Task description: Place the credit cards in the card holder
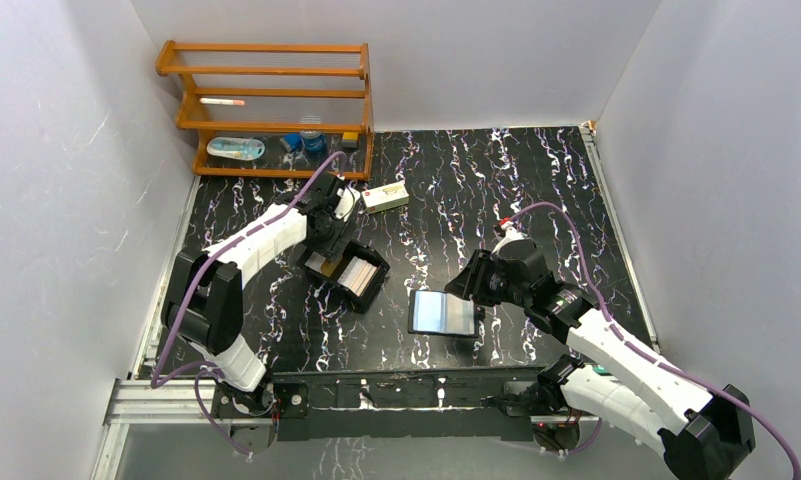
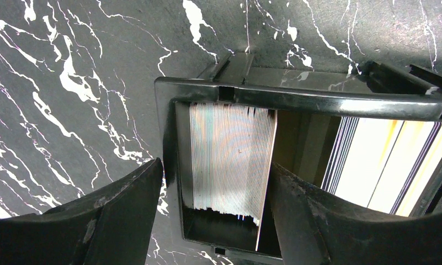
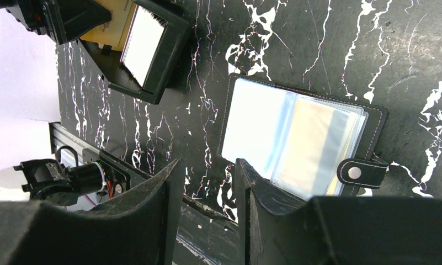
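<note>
A black box (image 1: 368, 295) holds upright white cards in two compartments. My left gripper (image 1: 323, 252) is over its left compartment, fingers apart. In the left wrist view, one finger (image 2: 144, 185) is by the box's outer left wall and the other finger (image 2: 287, 190) is right of the dense card stack (image 2: 224, 154); the stack's right-hand card leans slightly out at the bottom. Contact cannot be told. The card holder (image 3: 257, 121) lies spread flat, with clear sleeves and a snap strap (image 3: 363, 173). My right gripper stands open and empty near its right side in the top view.
At the back left stands a wooden shelf (image 1: 266, 127) with small items on it. A small white box (image 1: 385, 197) lies between shelf and card box. The marbled table is clear at the back right and between card box and holder.
</note>
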